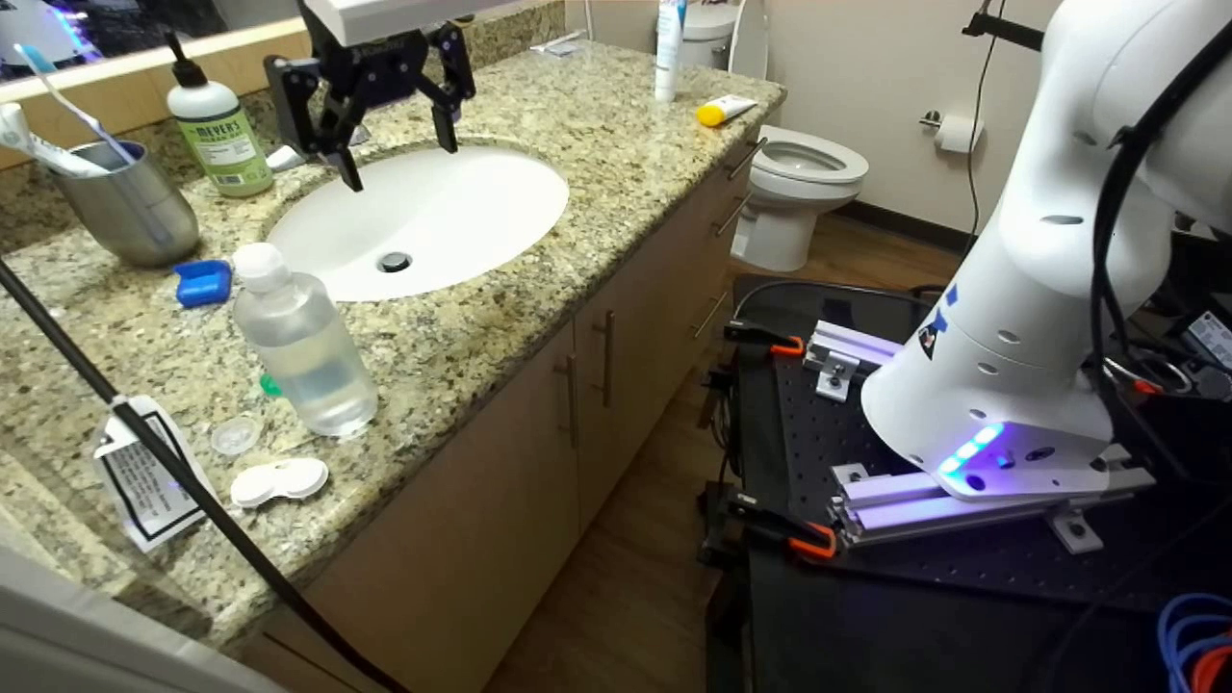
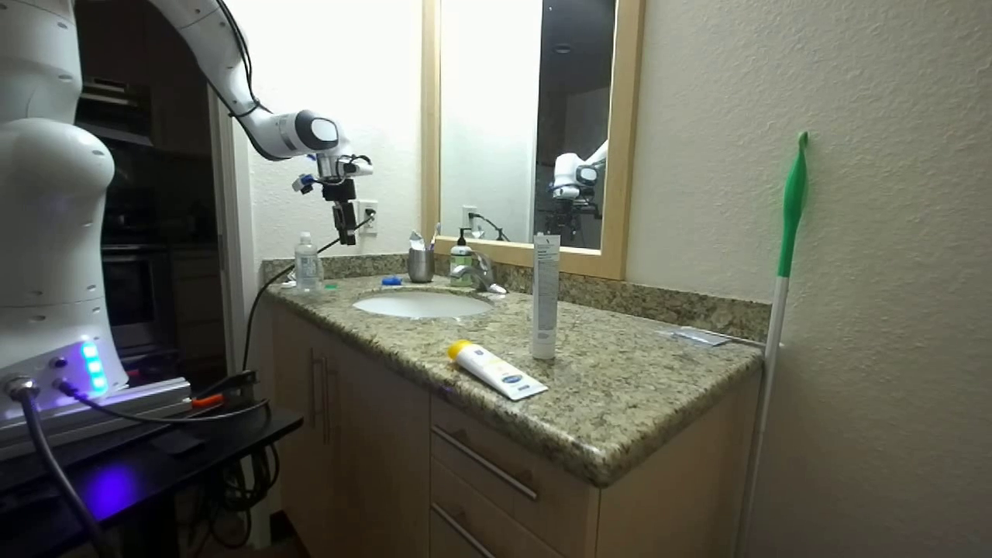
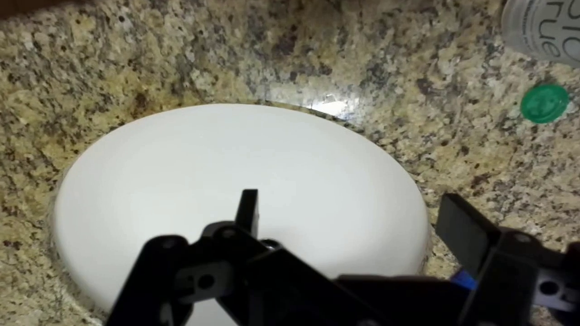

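My gripper (image 1: 401,168) hangs above the sink (image 1: 508,208), its fingers wide apart and empty. In the wrist view the white basin (image 3: 228,157) lies beneath, with one of the fingers (image 3: 248,211) over the bowl and the other past its right edge. A blue floss box (image 1: 203,283) rests on the counter left of the sink, and only a sliver of blue shows behind my finger in the wrist view. A clear bottle (image 1: 305,346) stands upright at the near counter, with a green disc (image 3: 544,103) beside it.
Behind the sink stand a soap pump bottle (image 1: 221,133) and a metal cup (image 1: 129,208) with toothbrushes. A white contact lens case (image 1: 279,480) lies near the front edge. Farther along are an upright tube (image 2: 545,297) and a yellow-capped tube (image 2: 497,369). A black cable crosses the near corner.
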